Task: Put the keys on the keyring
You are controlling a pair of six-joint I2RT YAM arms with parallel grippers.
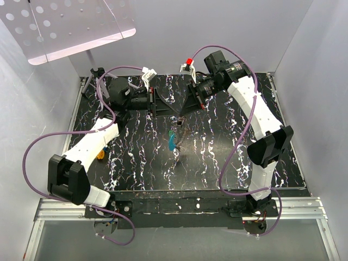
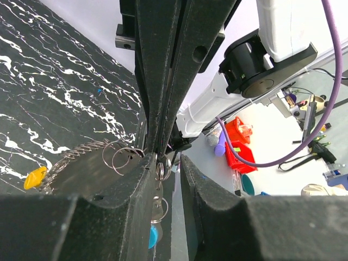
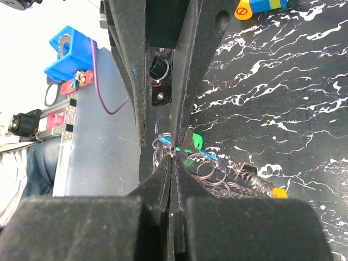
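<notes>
Close together above the table's middle, my left gripper and right gripper face each other. The left one is open, its two fingertips apart on either side of the keyring. In the right wrist view my right gripper is shut, with thin metal of the keyring [image 3: 206, 169] at its tips. The keyring sticks out from those tips in the left wrist view. Below hang a green key [image 3: 197, 141] and a blue key [image 1: 172, 141]. Whether a key's hole is threaded on the keyring cannot be told.
A coiled cord with a yellow end [image 3: 280, 193] dangles from the bunch. A yellow and blue object [image 1: 100, 154] lies at the table's left. The dark marbled table [image 1: 217, 163] is otherwise clear.
</notes>
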